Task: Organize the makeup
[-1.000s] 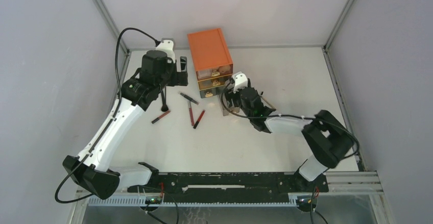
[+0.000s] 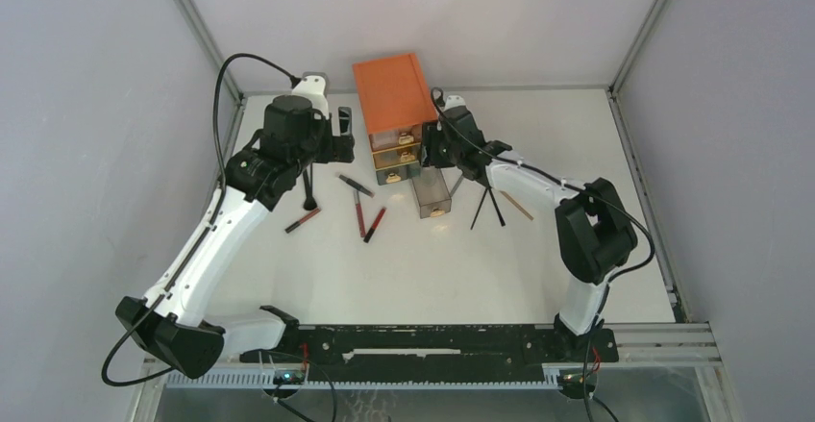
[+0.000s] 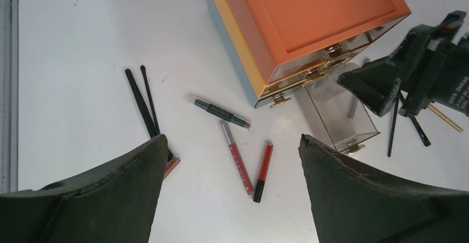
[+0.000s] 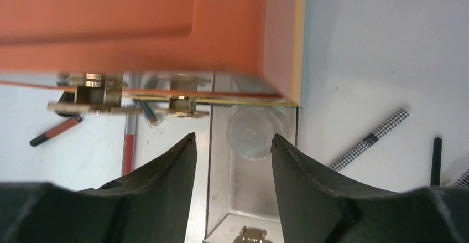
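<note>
An orange drawer organizer (image 2: 394, 90) stands at the back, its bottom drawer (image 2: 432, 201) pulled out, with a clear round container (image 4: 249, 132) inside. My right gripper hangs just over that drawer at the organizer's front edge, part open, with nothing seen held. My left gripper stands open and empty above the left side. Red-and-black lip pencils (image 3: 263, 171), a grey-red pencil (image 3: 239, 163), a double-ended dark stick (image 3: 221, 113) and black brushes (image 3: 141, 104) lie loose left of the drawer.
Right of the drawer lie a patterned stick (image 4: 369, 139), dark brushes (image 3: 419, 129) and a wooden stick (image 3: 445, 117). The front of the table is clear; walls close in the back and sides.
My right arm has shifted, its elbow moving inward and its gripper now slightly higher toward the organizer's front. The left arm and the items look essentially unchanged.
</note>
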